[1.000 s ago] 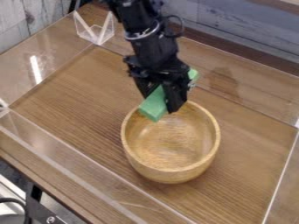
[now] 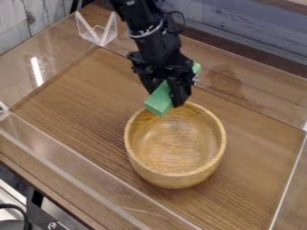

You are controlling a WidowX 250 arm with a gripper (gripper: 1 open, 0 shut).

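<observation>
The black robot arm reaches down from the top centre to my gripper (image 2: 168,85), shut on a green object (image 2: 161,99) that is held tilted over the upper left rim of a round tan bowl (image 2: 175,148). The other end of the green object shows behind the gripper to the right.
The wooden table (image 2: 72,117) is clear to the left and right of the bowl. Dark edges and cables lie at the lower left corner, a clear plastic piece at the left edge, and low walls along the back.
My gripper has moved a little up and back from over the bowl, with the green object still in it. The bowl stays where it was.
</observation>
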